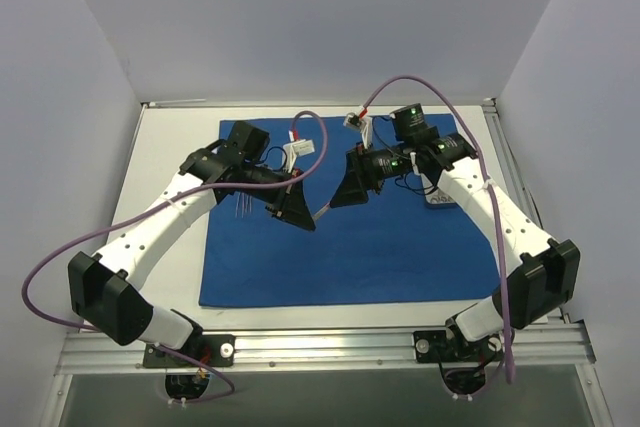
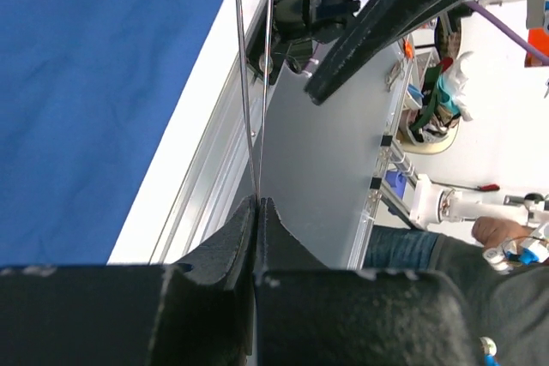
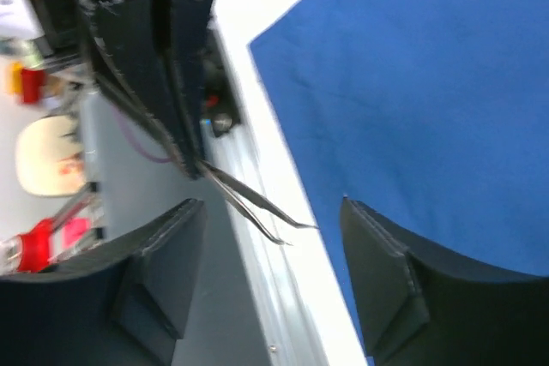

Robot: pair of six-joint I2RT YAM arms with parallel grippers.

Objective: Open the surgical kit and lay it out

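A thin two-pronged metal instrument like tweezers stands out from my left gripper, which is shut on its joined end. In the top view it bridges the small gap between the left gripper and the right gripper, above the blue cloth. My right gripper is part open. The instrument's prongs reach into the space between its fingers, with no clear contact on either side.
Several slim instruments lie on the cloth at the left. A tray with a white inside sits at the right, partly hidden by the right arm. The front half of the cloth is bare.
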